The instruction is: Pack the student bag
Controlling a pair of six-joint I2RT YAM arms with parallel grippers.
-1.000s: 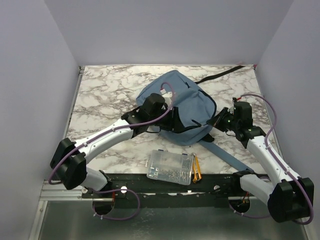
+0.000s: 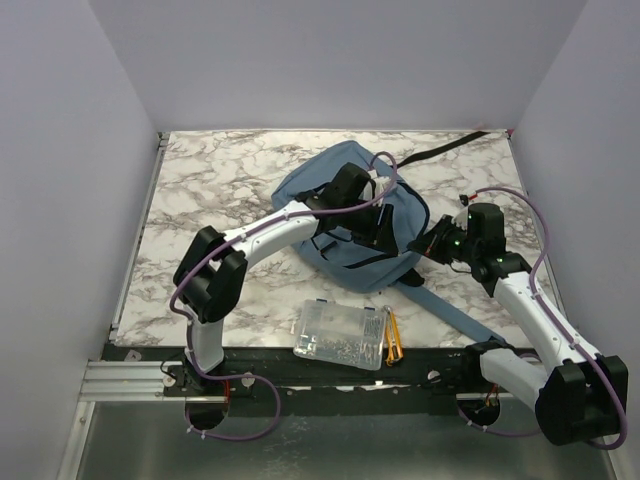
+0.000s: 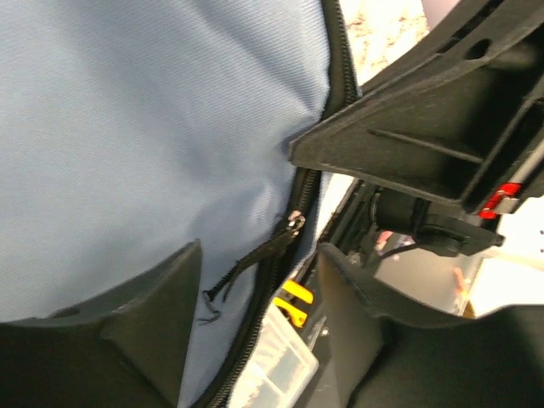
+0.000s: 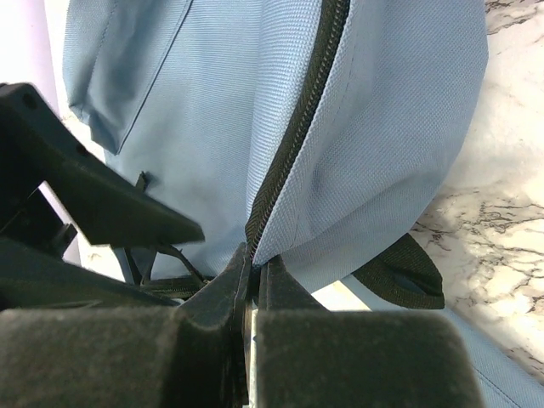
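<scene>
A blue-grey bag (image 2: 390, 225) lies on the marble table, its black zipper (image 4: 297, 140) running along the edge. My right gripper is shut on that zippered edge. A black zipper pull (image 3: 255, 257) hangs from its slider over the blue fabric. My left gripper is open, one finger on each side of the zipper line, the pull lying between and apart from both. In the right wrist view, left fingers (image 4: 161, 212) flank the pull too. The bag's inside is hidden.
A clear plastic case (image 2: 340, 332) and yellow-handled tools (image 2: 393, 338) lie at the table's front edge. A blue strap (image 2: 450, 312) trails to the front right, and a black strap (image 2: 440, 149) lies at the back. The table's left side is clear.
My left gripper has moved right and slightly toward the back, over the bag to beside the right gripper, its fingers parting. The right arm has stayed still at the bag's edge.
</scene>
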